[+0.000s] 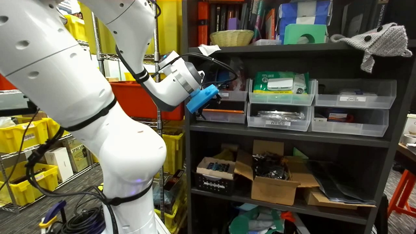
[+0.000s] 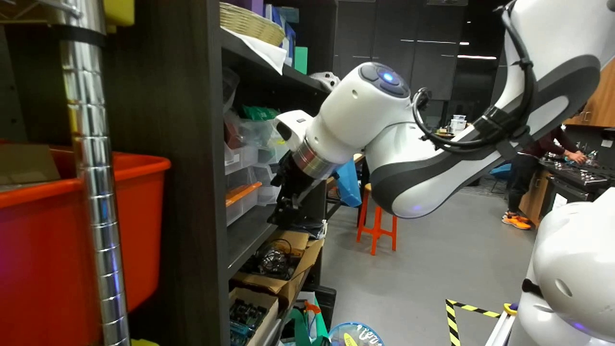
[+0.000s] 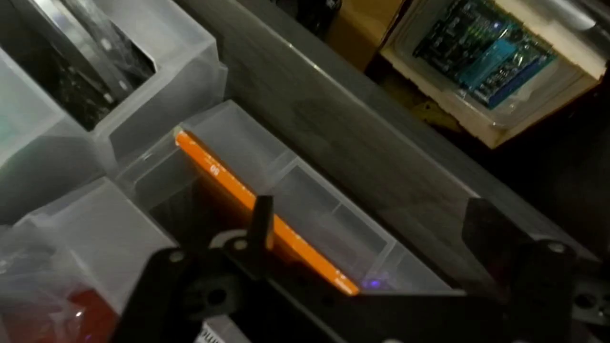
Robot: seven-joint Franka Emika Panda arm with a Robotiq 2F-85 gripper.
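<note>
A thin orange-edged item (image 3: 297, 246), perhaps a book or box, stands on edge in a clear plastic bin (image 3: 331, 214). Its orange edge also shows in exterior view 1, in the lower left bin. My gripper is open, its two black fingers wide apart. In the wrist view, one finger overlaps the orange edge and the other lies over the dark shelf edge; contact cannot be made out. From the side, the gripper (image 2: 279, 207) tilts downward in front of the bins. A blue part (image 1: 202, 98) on the wrist hides much of the fingers in exterior view 1.
Alongside stands the bin labelled WIRES (image 1: 279, 117), with more clear bins above and to the right. Below are an open cardboard box (image 1: 273, 189) and a small box of circuit boards (image 1: 215, 167). The shelf's side panel (image 2: 193, 173) is close on the left.
</note>
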